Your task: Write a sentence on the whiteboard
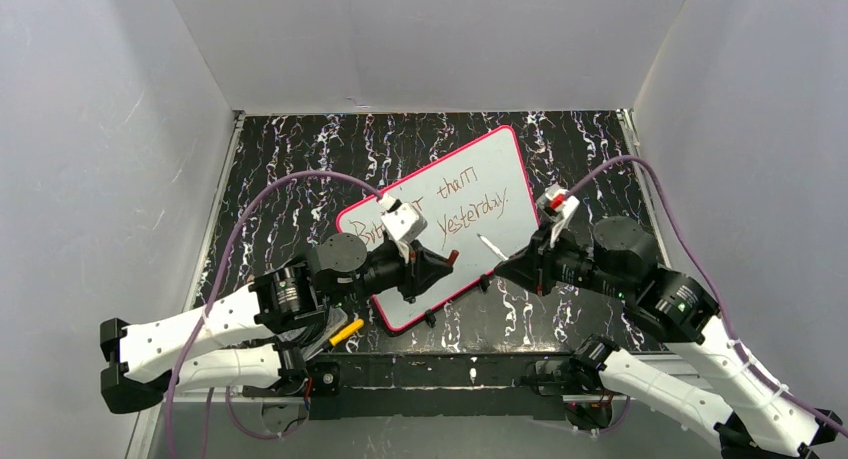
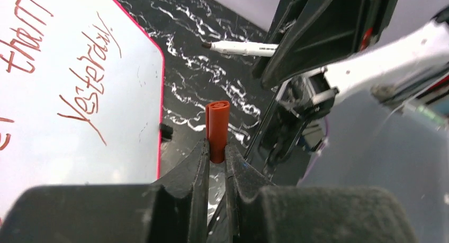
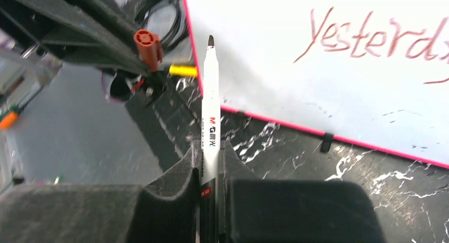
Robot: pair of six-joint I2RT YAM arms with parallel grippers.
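A whiteboard (image 1: 410, 281) with a pink-red rim lies tilted on the table, bearing brown-red writing; "tham" and "Yesterday" (image 1: 472, 211) show, and the left arm partly covers the first word. My left gripper is shut on a red-brown marker cap (image 2: 217, 127), its closed end out of view and a round end pointing away from the fingers. A white marker (image 3: 210, 102) stands between the fingers of my right gripper, which is shut on its body. The marker's dark tip (image 3: 210, 40) is bare. Cap and marker are apart, both over the board's lower part.
Black clips (image 1: 485, 282) sit along the board's lower edge. A yellow-handled tool (image 1: 347, 332) lies left of the board, close to the left arm. Black marbled table (image 1: 290, 149) is clear behind the board.
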